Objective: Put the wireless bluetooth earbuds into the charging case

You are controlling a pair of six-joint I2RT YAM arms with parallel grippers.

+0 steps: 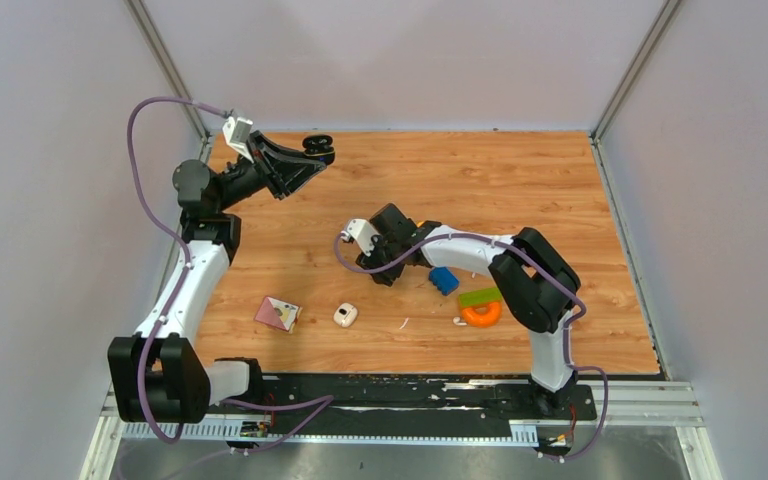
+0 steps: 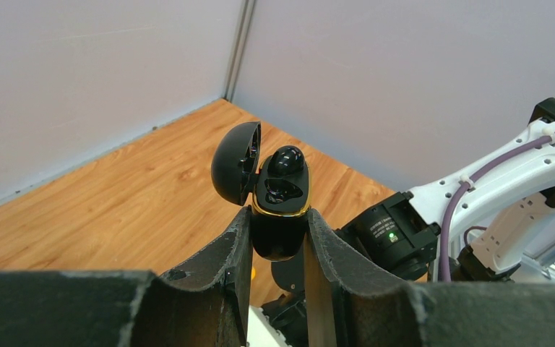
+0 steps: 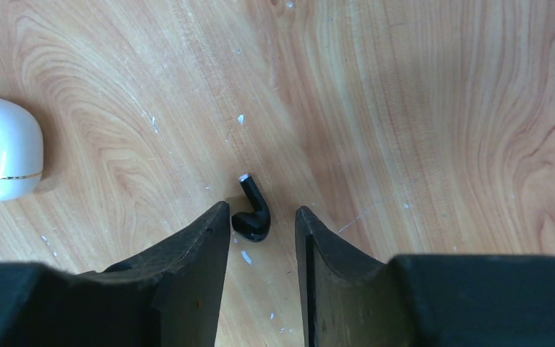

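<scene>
The open black charging case is held upright high above the table, my left gripper shut on it; an earbud-like shape sits in it. In the right wrist view a black earbud lies on the wood between the fingertips of my right gripper, which stands part open, its fingers beside the bud without visibly closing on it. From the top view, my right gripper is low over the middle of the table, largely hidden by its arm.
A white case lies at the front middle, a card box front left, a blue brick, green block and orange ring to the right. The back of the table is clear.
</scene>
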